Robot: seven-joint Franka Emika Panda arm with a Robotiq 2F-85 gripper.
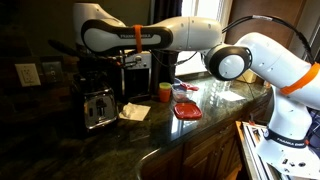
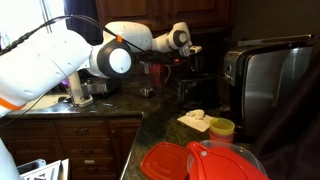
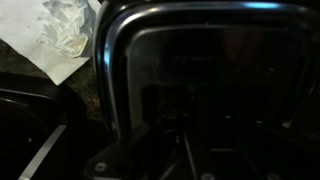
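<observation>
In exterior view 1, a toaster-like appliance [image 1: 99,108] with a shiny front stands on the dark counter at the left. My gripper [image 1: 88,68] is directly above it, dark against the dark wall. A black object with a glossy rounded rim [image 3: 200,14] fills most of the wrist view. At that view's bottom edge my gripper overlaps it, shut on some part of it. Deep shadow hides the contact itself, and I cannot tell whether this object is the appliance. Exterior view 2 shows my gripper [image 2: 190,50] high over the far counter.
A white paper [image 1: 134,112] lies right of the appliance. Farther right are a red lid [image 1: 187,111], a stacked yellow-green cup [image 1: 164,92] and a second appliance [image 1: 138,78]. The front left of the counter [image 1: 90,155] is clear.
</observation>
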